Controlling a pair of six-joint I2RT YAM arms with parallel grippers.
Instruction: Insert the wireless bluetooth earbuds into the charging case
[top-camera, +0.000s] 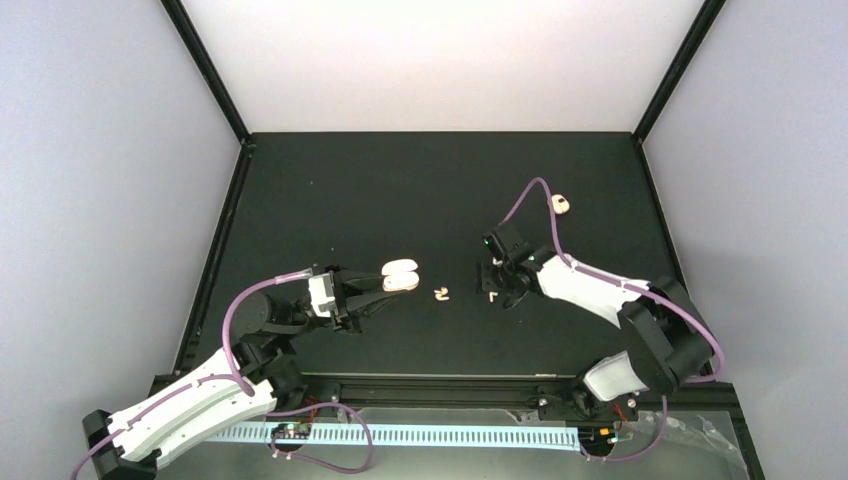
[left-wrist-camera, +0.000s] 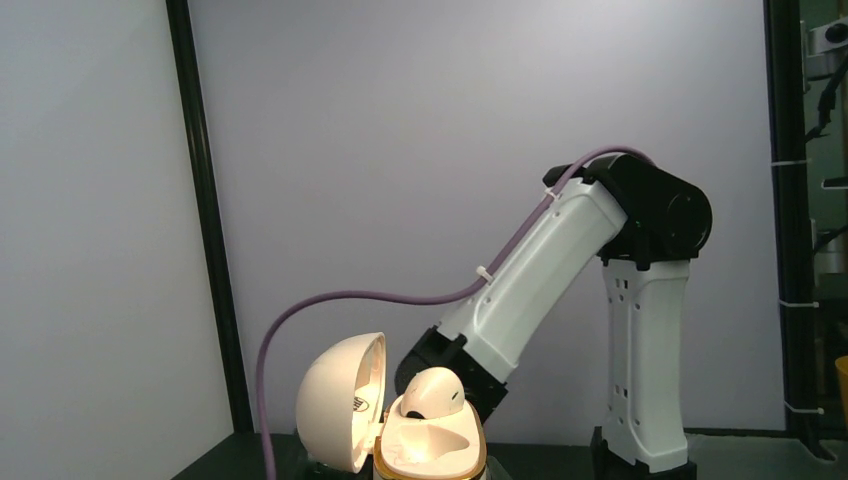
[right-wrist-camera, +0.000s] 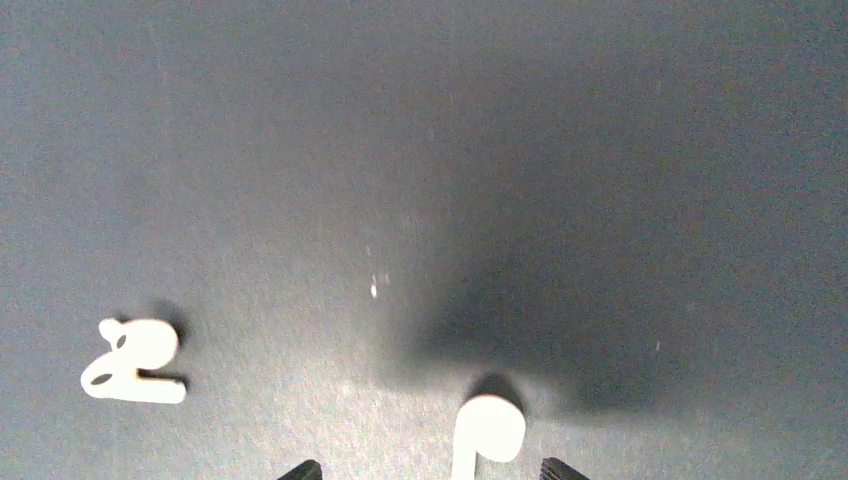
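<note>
My left gripper (top-camera: 382, 287) is shut on the white charging case (top-camera: 402, 282), holding it off the left wall side of the mat. In the left wrist view the lid (left-wrist-camera: 340, 405) is swung up, and one white earbud (left-wrist-camera: 436, 392) sits in the far slot; the nearer slot is empty. A loose white earbud (right-wrist-camera: 490, 428) lies on the dark mat, its stem running out of the right wrist view. My right gripper stands part open over it, a fingertip (right-wrist-camera: 562, 469) to each side; no contact shows.
A small pale looped piece (right-wrist-camera: 140, 362) lies on the mat left of the earbud. At the back right rests a rounded cream object (top-camera: 560, 204) with dark spots, near the right arm's cable. The mat's (top-camera: 400, 190) back left is free.
</note>
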